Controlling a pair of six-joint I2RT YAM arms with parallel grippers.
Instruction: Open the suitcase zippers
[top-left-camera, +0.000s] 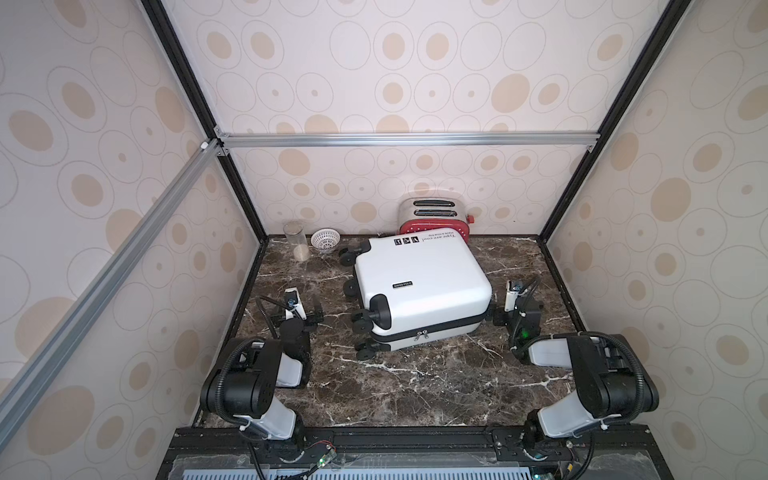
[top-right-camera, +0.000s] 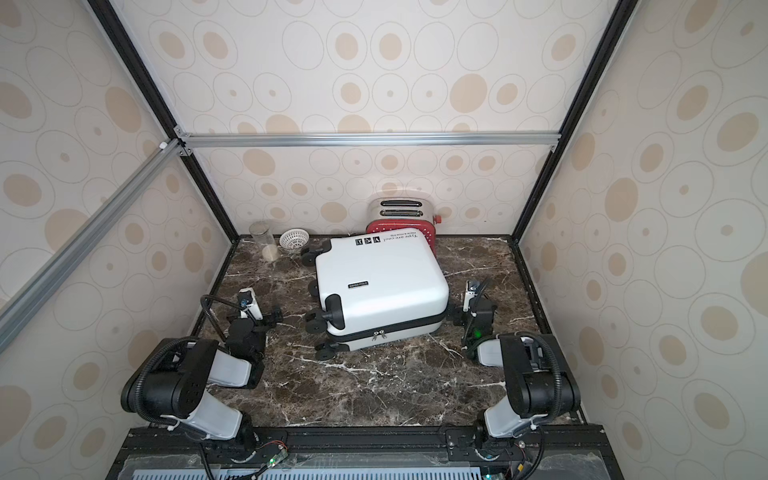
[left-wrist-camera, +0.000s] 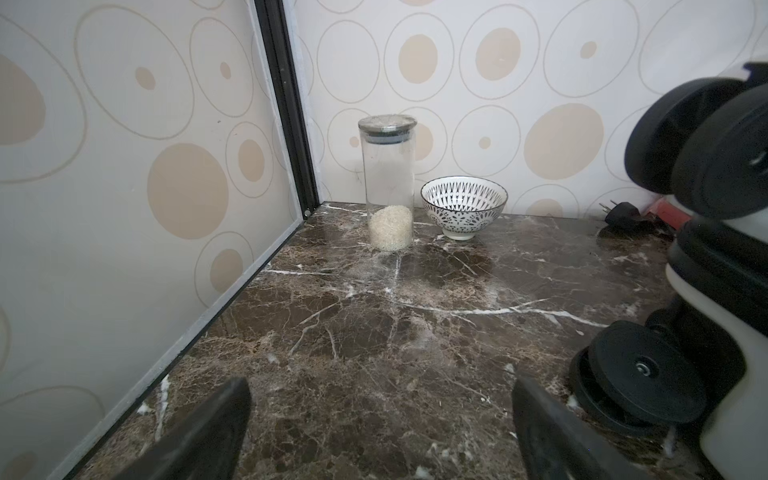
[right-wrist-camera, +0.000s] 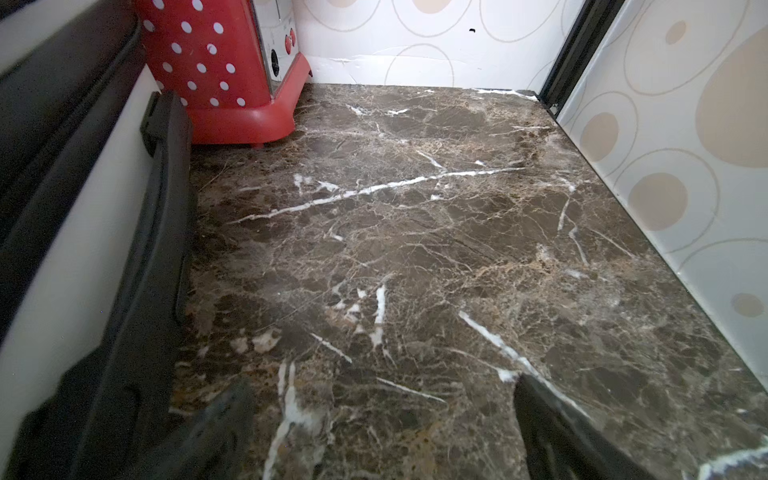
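A white hard-shell suitcase (top-left-camera: 424, 276) lies flat in the middle of the counter, black wheels to the left. Its black zipper band (top-right-camera: 404, 328) runs along the near side and looks closed. Two zipper pulls (top-left-camera: 421, 335) sit together near the middle of that side. My left gripper stands open and empty, left of the wheels (left-wrist-camera: 640, 376). On the other side, my right gripper is open and empty too, close beside the suitcase's right end (right-wrist-camera: 96, 264). Neither wrist view shows the zipper pulls.
A red toaster (right-wrist-camera: 212, 64) stands behind the suitcase. At the back left are a glass jar (left-wrist-camera: 389, 180) of pale grains and a patterned bowl (left-wrist-camera: 464, 204). In front of the suitcase the marble counter (top-left-camera: 416, 392) is clear.
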